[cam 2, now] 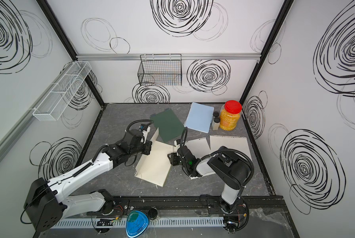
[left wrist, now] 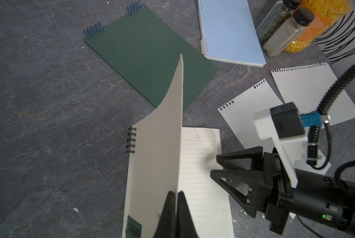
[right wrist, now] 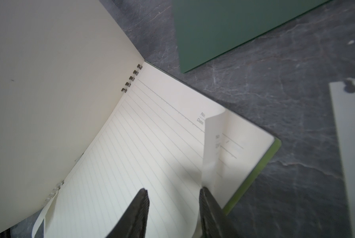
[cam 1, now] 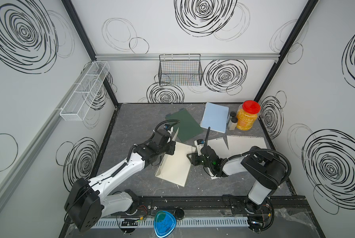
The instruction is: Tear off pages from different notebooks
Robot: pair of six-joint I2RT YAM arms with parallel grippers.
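Note:
A ring-bound notebook lies open, its lined page (left wrist: pixel 201 174) facing up. My left gripper is shut on the edge of its raised cover (left wrist: pixel 155 166), which stands up and bows. At the page's right edge, my right gripper is part open, low over the paper. In the right wrist view, the top sheet's edge (right wrist: pixel 211 146) curls up and runs down to the right-hand finger (right wrist: pixel 209 212); whether it passes inside or outside that finger I cannot tell. A green notebook (left wrist: pixel 145 55) and a blue notebook (left wrist: pixel 231 29) lie closed behind.
Two loose sheets with torn holes lie right of the notebook, the nearer sheet (left wrist: pixel 252 111) partly under my right arm and the farther sheet (left wrist: pixel 316 87) beyond it. Spice bottles (cam 1: pixel 232 123) and a red-lidded jar (cam 1: pixel 247 115) stand back right. The table's left side is clear.

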